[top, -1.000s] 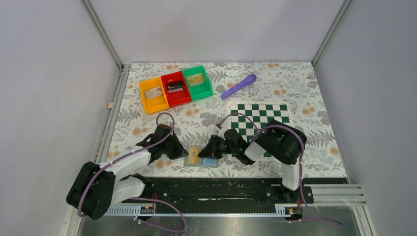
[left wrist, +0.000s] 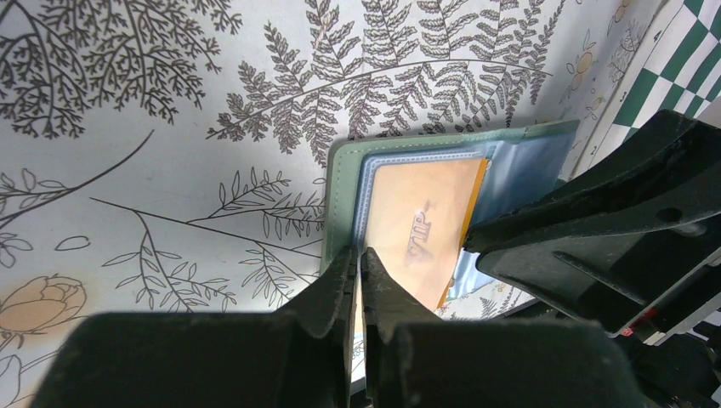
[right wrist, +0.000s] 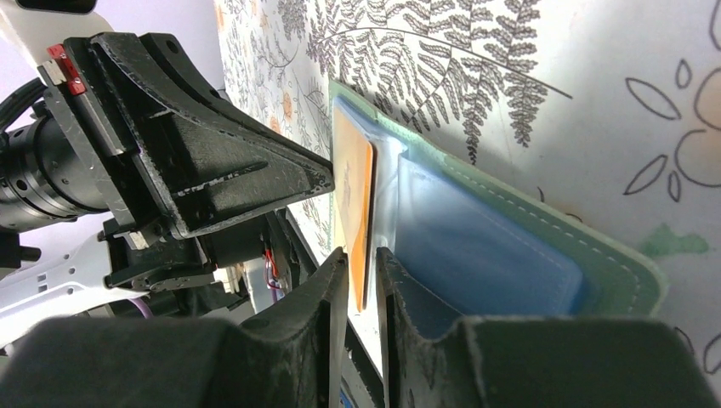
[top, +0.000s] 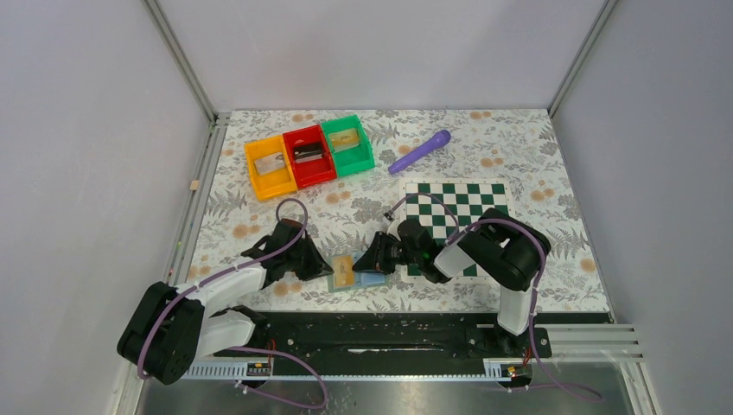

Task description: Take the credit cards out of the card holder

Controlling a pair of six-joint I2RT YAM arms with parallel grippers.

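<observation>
The green-edged card holder (top: 335, 285) lies open at the table's front, its blue lining (right wrist: 485, 238) showing. A tan card marked VIP (left wrist: 417, 225) sits in its left half, its orange edge (left wrist: 476, 200) facing right. My left gripper is shut over the holder's left border, with nothing visible between its fingers. In the right wrist view, my left gripper's tip rests by the card's far side. My right gripper is open by a narrow gap, with the card's orange edge (right wrist: 369, 229) showing between its fingertips. Contact there cannot be told.
Behind stand joined orange (top: 275, 184), red (top: 315, 175) and green (top: 355, 159) bins with items inside. A purple microphone-shaped object (top: 419, 153) lies back right. The right arm covers part of a checkered board (top: 454, 194). The table's centre is clear.
The card holder and card have shifted slightly right, and my right gripper has moved a little right too. My left arm looks unmoved.
</observation>
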